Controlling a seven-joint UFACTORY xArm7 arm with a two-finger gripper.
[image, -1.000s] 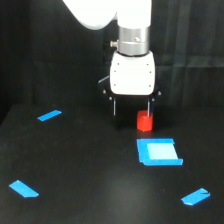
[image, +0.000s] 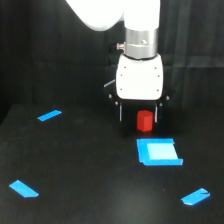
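My gripper (image: 138, 111) hangs from the white arm at the upper middle, its two thin dark fingers apart. A small red block (image: 144, 120) is on the dark table just below it, at or between the fingertips; whether they touch it I cannot tell. In front of the block lies a white square (image: 162, 151) edged with blue tape.
Blue tape strips lie at the left back (image: 49, 114), front left (image: 24, 189) and front right (image: 195, 196). The rest of the dark table is clear, with a dark backdrop behind.
My gripper has moved a little to the right, over the red block. The block looks unmoved.
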